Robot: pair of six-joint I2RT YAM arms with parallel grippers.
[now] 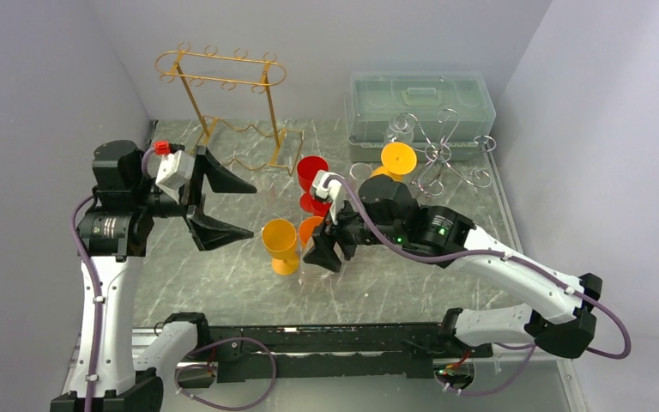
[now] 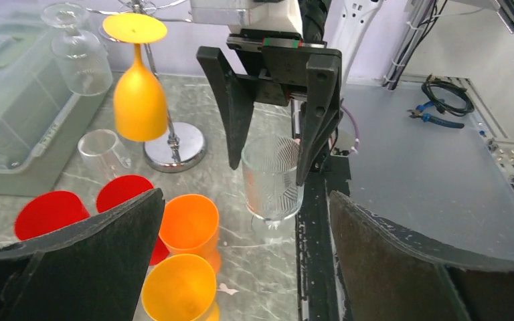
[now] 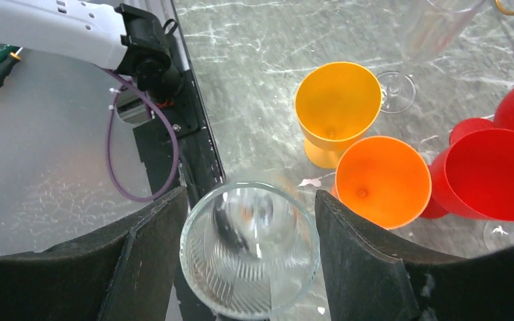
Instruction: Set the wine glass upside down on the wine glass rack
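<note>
A clear wine glass (image 2: 271, 177) is upright, rim up, between the fingers of my right gripper. In the right wrist view its round rim (image 3: 249, 249) fills the gap between the fingertips; whether they grip it or just stand beside it cannot be told. Its foot shows faintly, low over or on the table. My left gripper (image 1: 254, 212) is open and empty at the left. The silver rack (image 2: 167, 144) holds an upside-down yellow glass (image 2: 139, 100) and an upside-down clear glass (image 2: 80, 57). The gold rack (image 1: 223, 81) stands empty at the back left.
Close by stand a yellow cup (image 1: 280, 238), an orange cup (image 3: 383, 182) and two red cups, one (image 1: 311, 169) farther back. More clear glasses, one (image 2: 104, 150) near the box, stand around. A green lidded box (image 1: 420, 99) sits behind the silver rack.
</note>
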